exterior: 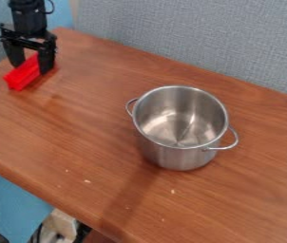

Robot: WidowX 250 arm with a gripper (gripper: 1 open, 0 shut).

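Note:
A red block [22, 78] lies on the wooden table at the far left, near its back edge. My black gripper [29, 55] is directly over it, fingers pointing down around or just above its upper part. Whether the fingers are open or closed on the block is too small to tell. The gripper hides part of the block.
A steel pot [181, 128] with two side handles stands right of the table's middle. The wooden table [95, 142] is clear between block and pot. A grey textured wall borders the back, and a blue surface lies below the left edge.

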